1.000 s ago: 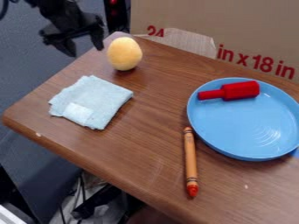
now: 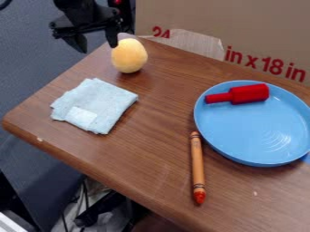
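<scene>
My gripper [image 2: 93,38] hangs at the top left, just beyond the table's back-left edge, its fingers apart with nothing seen between them. A round yellow object [image 2: 129,56] sits near the back of the table, right and a little below the gripper. A folded pale blue cloth [image 2: 94,104] lies on the left. On the right, a blue plate [image 2: 252,136] holds a red cylinder with a thin handle [image 2: 240,93]. An orange crayon-shaped stick [image 2: 198,168] with a red tip lies left of the plate.
The wooden table [image 2: 145,172] has clear room in the middle and front. A large cardboard box [image 2: 230,32] stands along the back. Past the table's left edge is a grey floor with cables and clutter below.
My gripper has moved up and a little to the right over the last second. The objects on the table have not moved.
</scene>
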